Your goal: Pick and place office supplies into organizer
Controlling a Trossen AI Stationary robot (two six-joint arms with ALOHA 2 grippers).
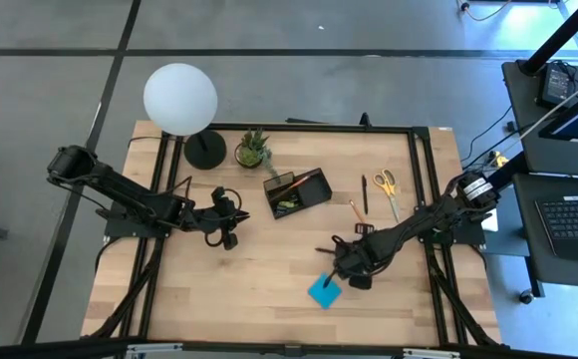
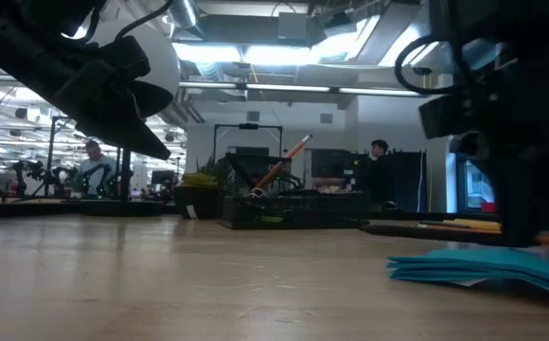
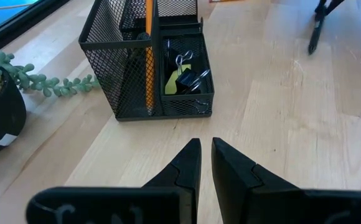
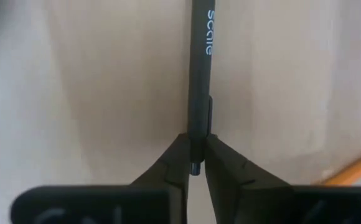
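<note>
The black pen (image 4: 200, 74) is gripped near its clip end by my right gripper, its lettered barrel extending away from the fingers. From above, its dark tip (image 1: 324, 250) pokes out left of that gripper. The black mesh organizer (image 1: 301, 192) stands at the back middle; an orange pencil (image 3: 149, 56) leans in one compartment and binder clips (image 3: 187, 79) lie in another. My left gripper points toward it from the front, a narrow empty gap between its fingers. Right of the organizer lie another dark pen (image 1: 364, 194), yellow-handled scissors (image 1: 386, 183) and an orange pencil (image 1: 356, 209).
Blue sticky notes (image 1: 324, 291) lie just in front of the right gripper. A potted plant (image 1: 252, 150) and a white globe lamp (image 1: 180, 99) stand behind and left of the organizer. Bare wood fills the table's front and middle.
</note>
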